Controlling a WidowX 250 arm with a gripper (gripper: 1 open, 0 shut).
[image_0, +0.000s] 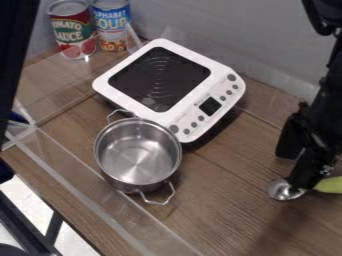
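The black gripper (307, 172) is low at the right, over a metal scoop (286, 190) with a yellow-green handle (330, 185) lying on the wooden counter. Its fingers reach down to the scoop's neck; whether they are open or closed on it is unclear, as the dark parts blend together.
A steel pot (138, 151) sits left of centre, with a white induction cooker (205, 113) behind it. Two cans, tomato sauce (72, 30) and alphabet soup (112, 25), stand at back left. The counter's front middle (214, 210) is clear.
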